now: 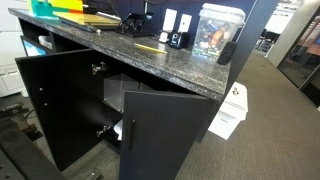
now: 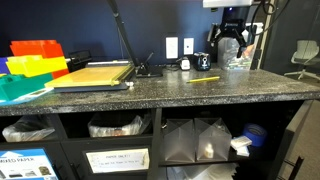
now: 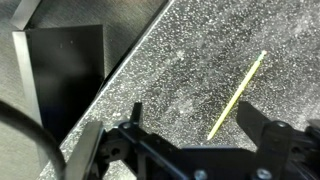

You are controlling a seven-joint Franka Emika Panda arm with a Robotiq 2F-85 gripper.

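Note:
On the speckled counter (image 2: pixel 150 95) lies a thin yellow stick (image 2: pixel 203 79), flat and apart from other objects. Seen from the wrist, the stick (image 3: pixel 238 95) runs at a slant, in front of my gripper and closer to its right finger. The fingers stand wide apart with nothing held between them. In exterior view 2 the gripper (image 2: pixel 231 44) hangs from the top right, above the counter. I can make out only part of the gripper in exterior view 1, at the top edge.
Two black cabinet doors, a left one (image 1: pixel 62 105) and a right one (image 1: pixel 165 135), stand swung out below the counter. A clear tub (image 1: pixel 216 32) and a small black device (image 1: pixel 179 40) stand behind the stick. Colored bins (image 2: pixel 35 66) occupy the counter's left end.

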